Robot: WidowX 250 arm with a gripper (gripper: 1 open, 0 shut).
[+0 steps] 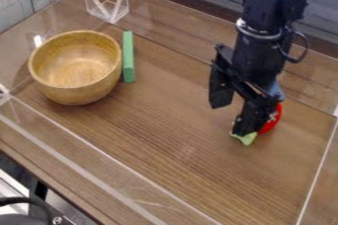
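Observation:
My gripper (238, 120) is low over the right part of the table, a dark body with its fingers spread open. Just below and right of it lies a red strawberry-like object (271, 117) with a green leafy top (243, 137), partly hidden behind the gripper.
A wooden bowl (75, 59) stands at the left. A green stick-like object (128, 56) lies beside it, and a clear crumpled item (109, 4) sits at the upper left. The front and middle of the table (158, 170) are clear.

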